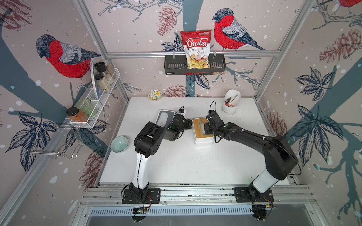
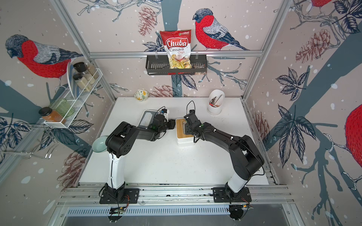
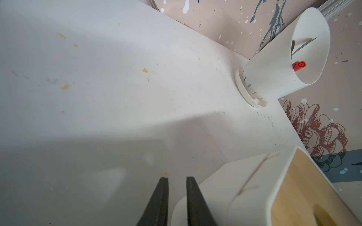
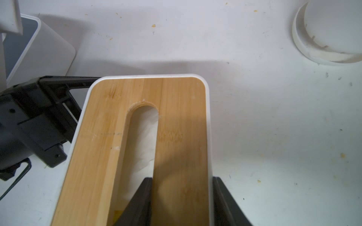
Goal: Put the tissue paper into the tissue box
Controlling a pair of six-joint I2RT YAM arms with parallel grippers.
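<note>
The tissue box (image 1: pixel 204 140) is white with a bamboo lid (image 4: pixel 182 143), in the middle of the table. Through the lid's long slot, pale crumpled tissue paper (image 4: pixel 140 145) shows inside. My right gripper is part open over the lid's right strip: one finger dips at the slot, the other lies along the outer right rim. Whether both press on it is unclear. Beside the box's left side is my left gripper, its fingers narrowly apart with nothing between them. The box's white wall (image 3: pixel 241 188) rises right by its fingers.
A second white-rimmed container with a grey inside (image 1: pixel 164 117) stands behind the left arm. At the back right is a white utensil holder (image 1: pixel 230 102); a green bowl (image 1: pixel 119 143) sits at the left edge. The front table is clear.
</note>
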